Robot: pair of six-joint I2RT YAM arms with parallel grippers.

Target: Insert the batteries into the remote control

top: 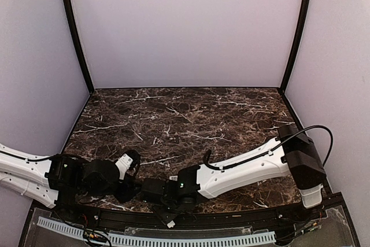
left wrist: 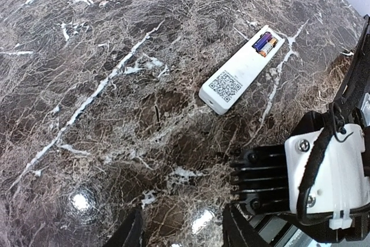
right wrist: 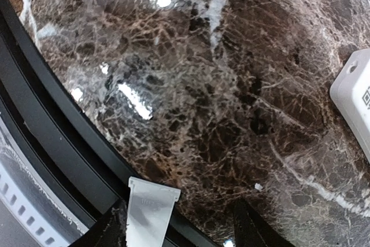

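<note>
The white remote lies on the marble table with its battery bay uncovered, two batteries in it; part of it shows at the right wrist view's right edge (right wrist: 352, 93). The battery cover (right wrist: 149, 212) rests on the dark front rail, between the fingers of my right gripper, which is open. My left gripper hangs over bare table, below and left of the remote, its fingers apart and empty. In the top view my right arm hides most of the remote.
The dark rail (right wrist: 69, 137) and slotted strip (top: 202, 238) run along the front edge. The back of the table (top: 185, 114) is clear. My right arm's housing fills the right of the left wrist view, close to my left gripper.
</note>
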